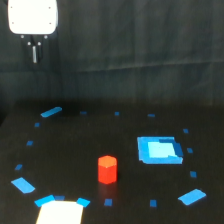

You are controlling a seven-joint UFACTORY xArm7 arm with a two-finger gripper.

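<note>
A red block [107, 170] with a hexagonal outline stands on the dark table, near the middle front. My gripper [36, 60] hangs at the top left below a white arm part, well above and away from the block. Its dark fingers look close together, but they are too small and dark to show whether they are open or shut. Nothing can be made out between them. To the right of the block lies a white square [160, 150] framed by blue tape [144, 150].
Several blue tape marks dot the table, with longer strips at the far left [51, 112], left [23, 185] and right [192, 198]. A pale object [60, 213] is cut off by the bottom edge. Between block and square the table is clear.
</note>
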